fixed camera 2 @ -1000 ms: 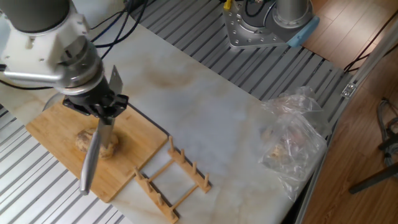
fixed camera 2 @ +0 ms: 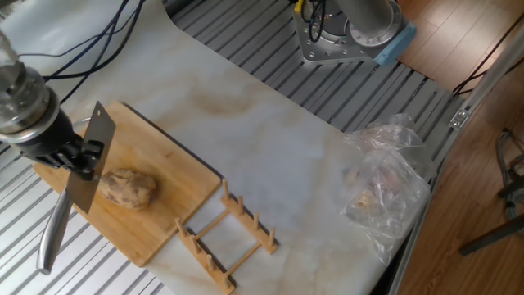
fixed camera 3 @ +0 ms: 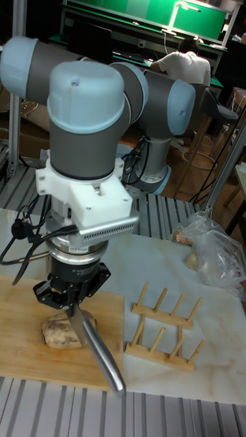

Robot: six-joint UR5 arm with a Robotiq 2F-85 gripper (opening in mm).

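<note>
A cleaver-like knife (fixed camera 2: 92,164) with a broad metal blade and a silver handle (fixed camera 3: 106,356) is held by my gripper (fixed camera 2: 88,162), whose fingers are shut on it. Its handle points toward the near side of the table. On the wooden cutting board (fixed camera 2: 168,176) lies a brown, potato-like lump (fixed camera 2: 128,189), just right of the blade in exterior view 2. In exterior view 3 the gripper (fixed camera 3: 71,302) hangs over the lump (fixed camera 3: 61,331) and hides part of it. Whether the blade touches the lump or board, I cannot tell.
A wooden peg rack (fixed camera 2: 227,238) stands empty to the right of the board. Farther right, a clear plastic bag (fixed camera 2: 386,184) with something inside lies near the table's edge. The marble-patterned surface (fixed camera 2: 246,123) between board and bag is otherwise clear.
My gripper and the knife have moved left in exterior view 2, from over the lump to its left side. The lump, board, rack and bag have stayed put.
</note>
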